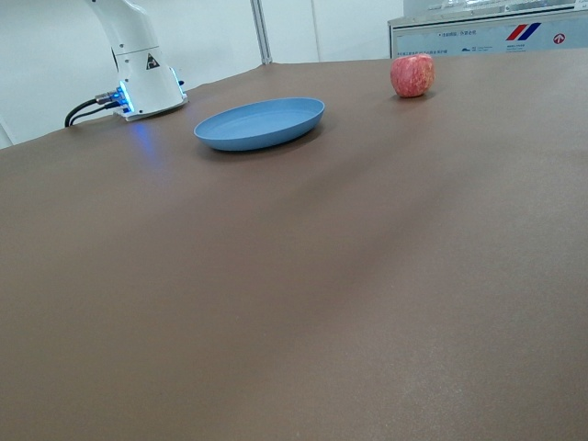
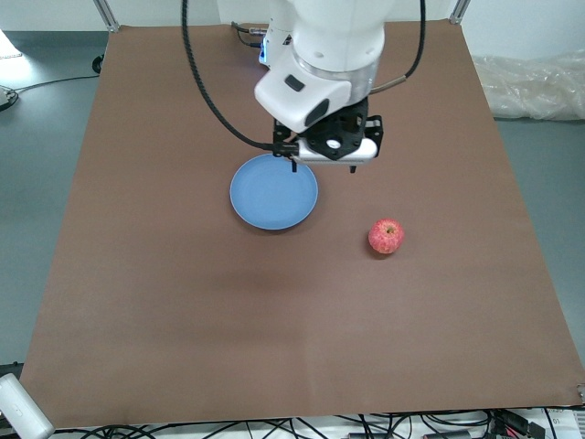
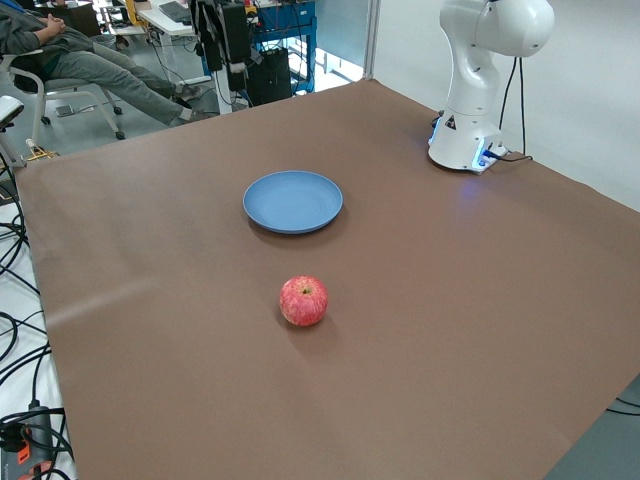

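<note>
A red apple (image 2: 386,236) rests on the brown table (image 2: 274,329), in front and right of an empty blue plate (image 2: 273,197) in the left view; it also shows in the top view (image 1: 412,75) and in the right view (image 3: 303,300), near the plate (image 3: 292,201). The white arm's black gripper (image 2: 324,165) hangs over the back of the plate and just right of it, high above the table in the left view. Its two fingertips point down, apart, with no object seen between them. The gripper is outside the top and right views.
The table is otherwise bare, with wide free room. Cables and equipment (image 2: 507,421) lie beyond its near edge in the left view. A seated person (image 3: 120,80) is beyond the table in the right view. A white wall stands behind the robot base (image 3: 462,140).
</note>
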